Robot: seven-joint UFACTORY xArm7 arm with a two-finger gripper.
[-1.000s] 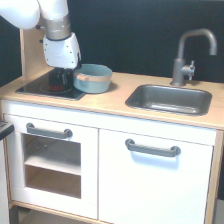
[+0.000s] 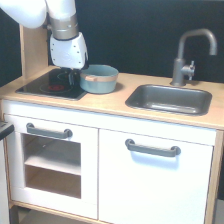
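A grey-blue pot [image 2: 99, 80] stands on the wooden counter, at the right edge of the black stovetop [image 2: 48, 86]. My arm comes down from the upper left, and the dark gripper [image 2: 71, 77] points downward over the stovetop, close against the pot's left side. Its fingers are small and dark against the black surface, so whether they touch or grip the pot's rim or handle cannot be made out.
A steel sink [image 2: 170, 99] with a tall faucet [image 2: 184, 60] lies to the right, with clear counter [image 2: 123, 88] between it and the pot. Below are an open-fronted compartment [image 2: 53, 155] and a white cabinet door [image 2: 152, 178], each with a grey handle.
The pot has shifted a little to the right, off the stovetop's edge and toward the sink. My arm and gripper have moved right by a similar amount, staying beside it.
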